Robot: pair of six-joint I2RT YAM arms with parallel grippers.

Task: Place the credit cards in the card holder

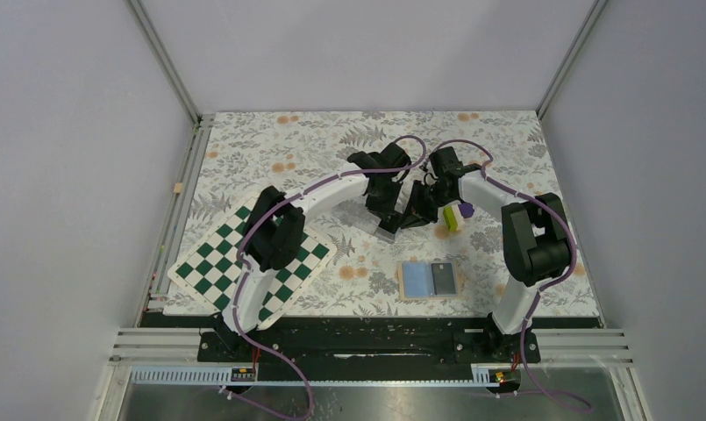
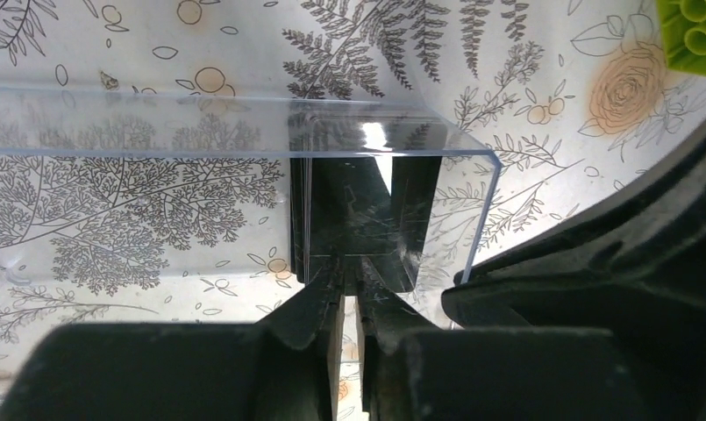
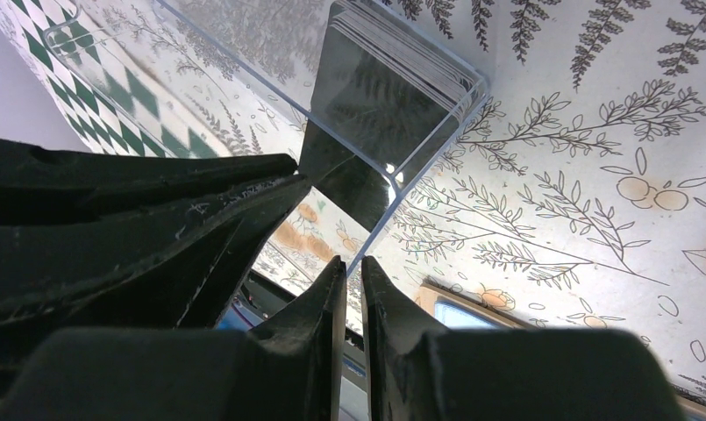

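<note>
A clear card holder [image 2: 182,153] lies across the middle of the mat with black cards [image 2: 353,210] standing near its right end. In the right wrist view, several thin card edges line up behind the front black card [image 3: 353,189]. My left gripper is part open, a narrow gap between its tips, at the front card's lower edge. Its fingers [image 3: 270,168] touch or nearly touch that card in the right wrist view. My right gripper is shut on the clear corner of the holder. From above, both arms hide much of the holder.
A wooden tray with a blue and a grey half [image 1: 430,279] lies nearer the front. A green block [image 1: 452,219] and a purple block [image 1: 466,210] sit beside the right gripper. At left is a green-and-white checkered board [image 1: 213,263].
</note>
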